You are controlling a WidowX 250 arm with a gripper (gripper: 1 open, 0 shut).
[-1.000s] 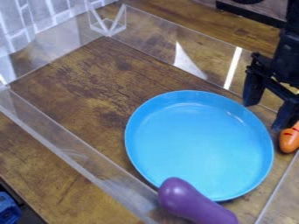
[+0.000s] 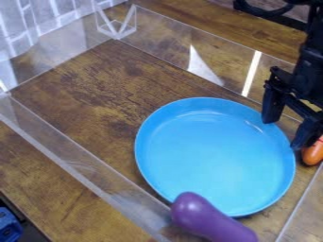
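My black gripper [image 2: 285, 129] is at the right of the view, open, its fingers pointing down over the right edge of the blue plate [image 2: 212, 161]. An orange carrot-like object [image 2: 312, 153] lies just right of the plate, partly behind the lower finger and cut off by the frame. A purple eggplant-like object [image 2: 212, 217] lies at the plate's front edge.
A clear-walled tray surrounds the scene on a wooden surface [image 2: 89, 95], with bare wood left of the plate. A white tiled item is at the top left and something blue at the bottom left corner.
The gripper has shifted slightly, staying over the right side by the orange object, which is more covered by the finger now. The plate and purple object have not visibly moved.
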